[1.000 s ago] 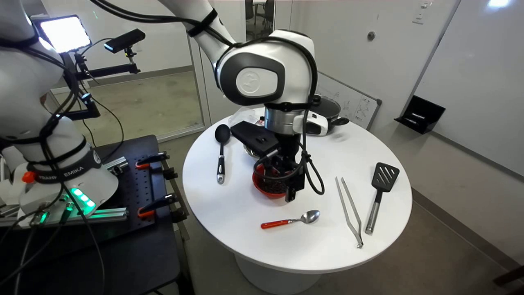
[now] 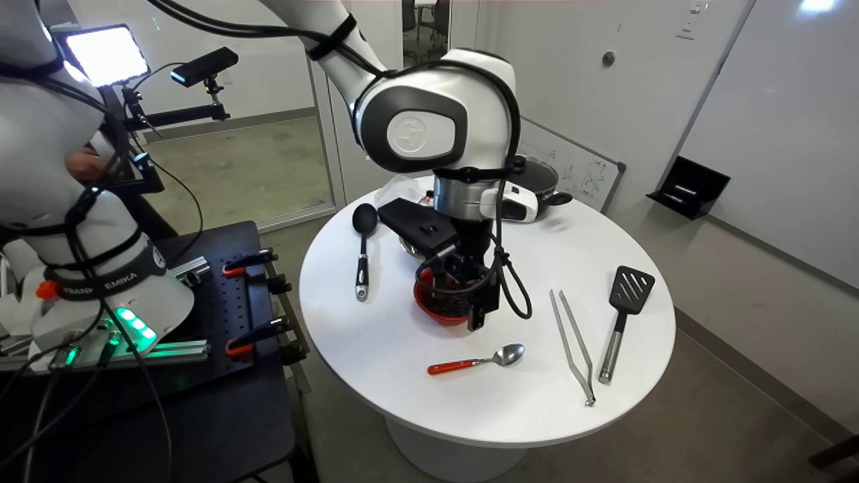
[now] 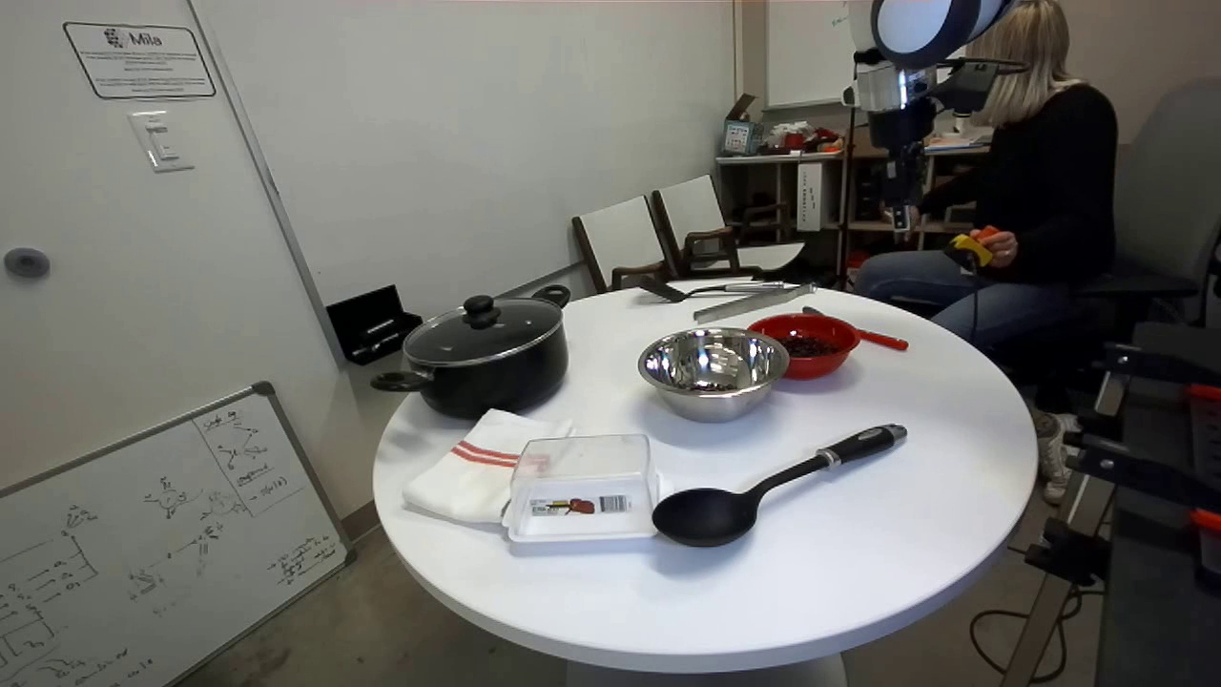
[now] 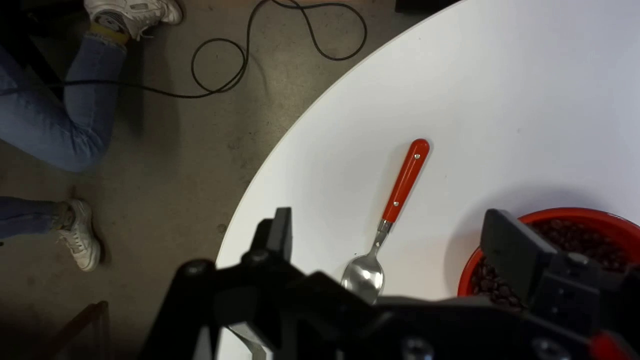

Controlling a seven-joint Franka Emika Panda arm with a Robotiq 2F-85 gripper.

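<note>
In the wrist view my gripper stands open, its two fingers wide apart with nothing held between them. Below the gap lies a spoon with a red handle and a metal bowl, flat on the white table. Partly behind one finger is a red bowl of dark beans. From the second exterior view, the gripper hangs well above the table's far side, and a shiny metal bowl sits beside the red one.
A black lidded pot, a striped towel, a clear plastic box and a black serving spoon occupy the table. Tongs and a slotted spatula lie opposite. A seated person is close to the table.
The arm and the table objects look unmoved. A hand now shows behind the robot's base at the left, where none showed before.
</note>
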